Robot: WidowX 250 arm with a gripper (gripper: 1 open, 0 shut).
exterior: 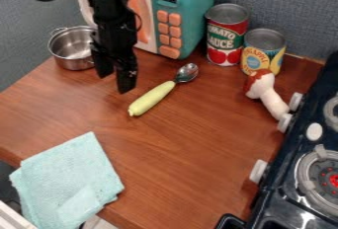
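My black gripper [114, 71] hangs upright at the upper left, just above the wooden counter, right of a steel pot [69, 53] and in front of a toy microwave. Its dark fingers stand out against the wood, but whether they are open or shut is unclear. To its right lies a spoon [185, 74] with a thick pale yellow handle [153, 99]. A toy with a red and white top and pale handle [268, 97] lies near the stove.
A teal microwave [197, 6], a tomato sauce can [226, 38] and another can [262, 55] stand at the back. A black stove [297, 189] fills the right. A light blue cloth [66, 176] lies front left. The middle of the counter [185, 154] is clear.
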